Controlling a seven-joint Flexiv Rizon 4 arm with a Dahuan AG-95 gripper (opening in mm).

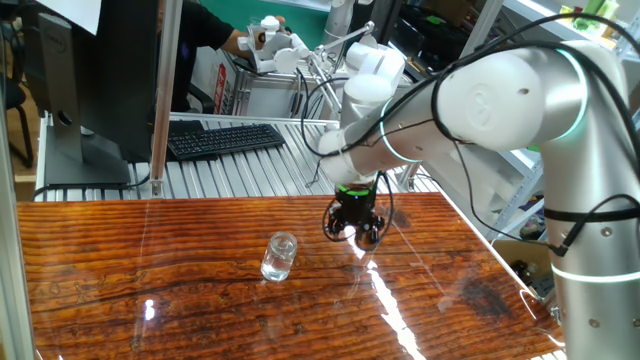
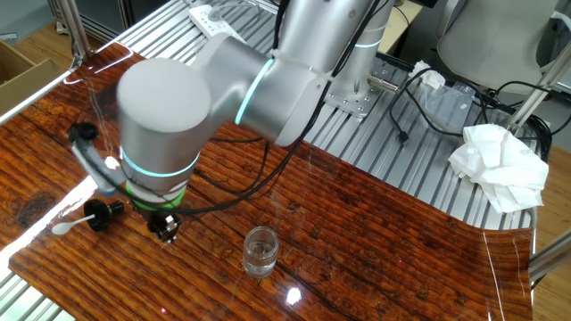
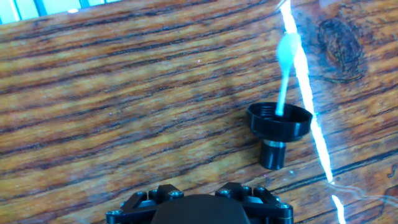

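A glass jar partly filled with clear liquid stands upright on the glossy wooden table; exterior view 2 also shows this jar. In the wrist view a black cup-like piece with a short stem rests on the wood. A white spoon leans out over its rim. Exterior view 2 has the same black piece left of my gripper. At the wrist view's bottom edge my gripper is open, its fingers apart and only wood visible between them. The black piece lies to their right, apart from them.
Bare tabletop surrounds the jar. A keyboard and a monitor stand beyond the table's far edge. Crumpled white paper and loose cables lie on the metal slats. Cables hang from my arm close to the gripper.
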